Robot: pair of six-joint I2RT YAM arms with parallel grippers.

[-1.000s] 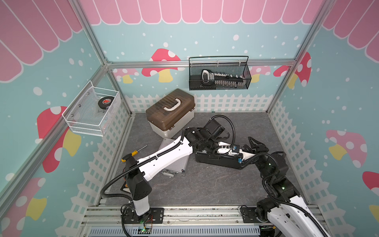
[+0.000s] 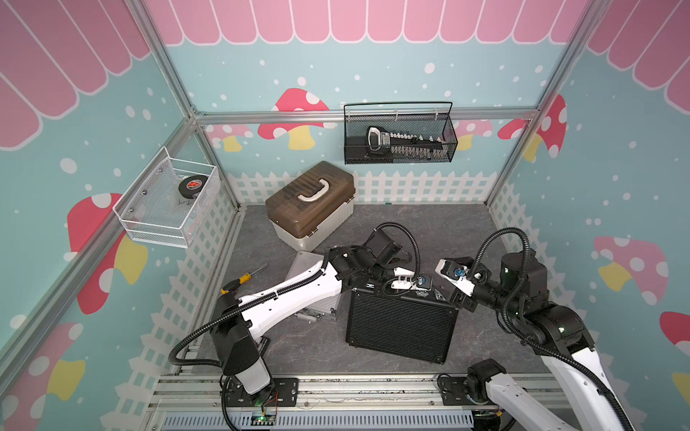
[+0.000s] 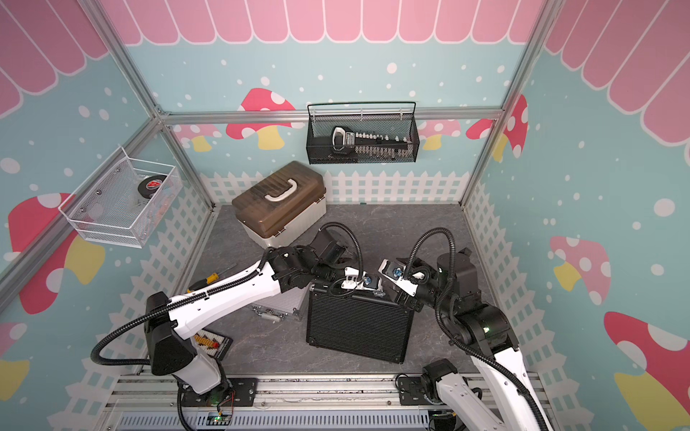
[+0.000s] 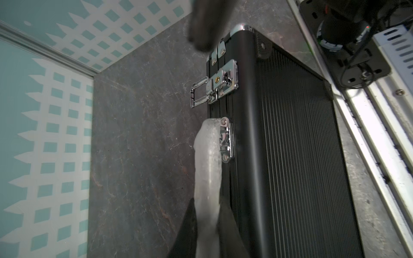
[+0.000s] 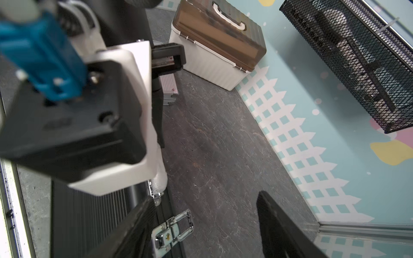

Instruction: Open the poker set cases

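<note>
The ribbed black case (image 2: 399,323) (image 3: 357,330) is held tilted over the grey table below both arms, its hardware edge raised and toward the back. In the left wrist view a latch (image 4: 221,81) has its loop swung outward, and my left gripper is shut at the chrome fitting lower on that edge, partly hiding it; the case's white handle shows between its fingers. My right gripper stands open above that latch area (image 5: 170,234), its fingers apart and empty. A silver case (image 2: 302,265) lies left of the black one, partly under the left arm.
A brown-lidded toolbox (image 2: 310,201) stands at back left. A yellow screwdriver (image 2: 237,282) lies at left. A black basket (image 2: 399,147) and a white basket (image 2: 161,215) hang on the walls. Table at back right is clear.
The black case has tipped down toward the front, showing more of its ribbed face. The left arm has lowered slightly toward the front; the right gripper has shifted and turned.
</note>
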